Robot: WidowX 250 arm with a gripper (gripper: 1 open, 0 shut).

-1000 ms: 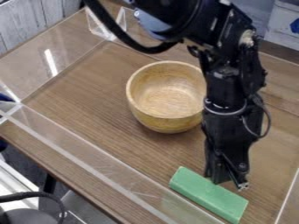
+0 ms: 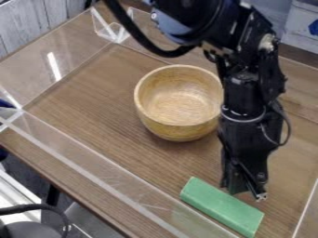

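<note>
The black robot arm comes down from the top right, and its gripper [image 2: 244, 186] hangs just above a flat green block [image 2: 218, 204] at the front of the wooden table. The gripper is dark and seen from the side; it looks shut, with nothing visible between its fingers. A light wooden bowl [image 2: 174, 107] stands left of the arm, behind the green block.
The table [image 2: 99, 139] has clear room to the left of the bowl. Transparent strips [image 2: 74, 153] run along its front-left edge, with white items and a black cable beyond at lower left.
The gripper and the arm have shifted a little to the right. The green block and the bowl have stayed in place.
</note>
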